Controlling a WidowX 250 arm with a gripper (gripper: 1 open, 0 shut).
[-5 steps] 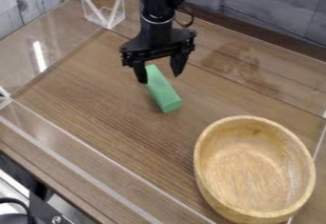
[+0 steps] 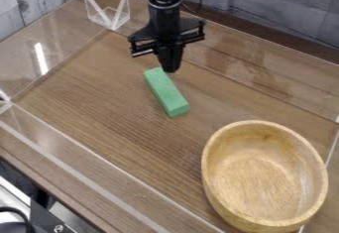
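Observation:
A black robot gripper point(image 2: 167, 51) hangs at the top centre of the camera view, just above and behind a green rectangular block point(image 2: 166, 92), apart from it. Its fingers point down and look shut, with nothing visible between them. The green block lies flat on the wooden table point(image 2: 93, 138), angled slightly, with its whole top in view.
A large tan bowl point(image 2: 264, 175) takes up the front right. Clear plastic pieces stand at the table's left edge and back left. The left and middle of the table and the area right of the block are clear.
The gripper has risen and moved back, away from the green block, uncovering its far end. The block looks unmoved.

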